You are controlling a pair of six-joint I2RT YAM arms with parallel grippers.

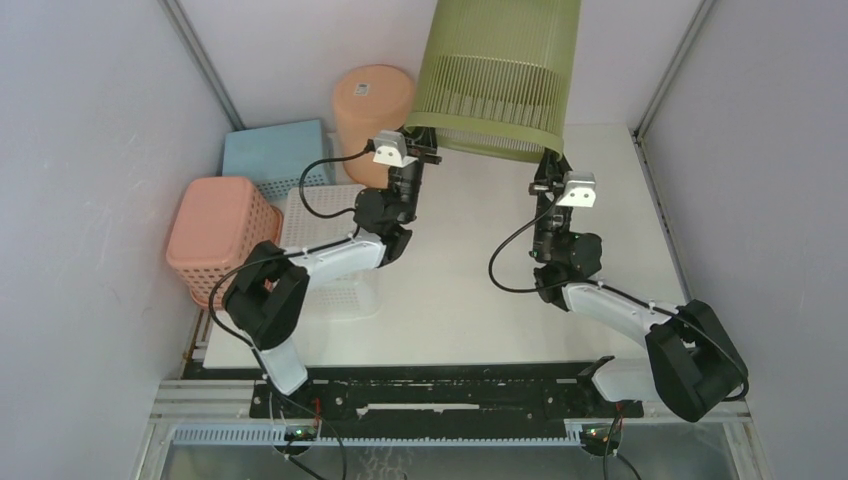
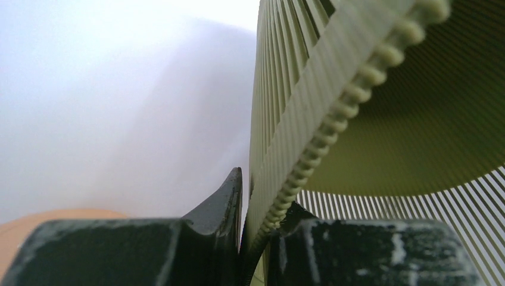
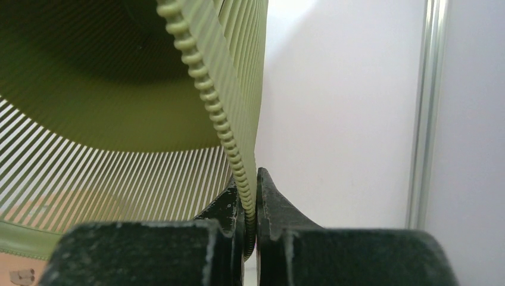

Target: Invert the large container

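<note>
The large green container (image 1: 495,85) is raised and tilted at the back of the table, its slatted open end toward me and its far end out of the top view. My left gripper (image 1: 421,133) is at the left side of its rim. In the left wrist view the ridged rim (image 2: 298,152) runs down between the two dark fingers, close against them low down. My right gripper (image 1: 551,160) is shut on the rim's right side. The right wrist view shows the rim (image 3: 229,134) pinched between its fingertips.
On the left stand a pink basket (image 1: 215,225), a blue basket (image 1: 270,150), a white basket (image 1: 345,295) and, behind the left arm, an orange bin (image 1: 370,95). The table's (image 1: 470,270) middle and front are bare. Walls close in both sides and the back.
</note>
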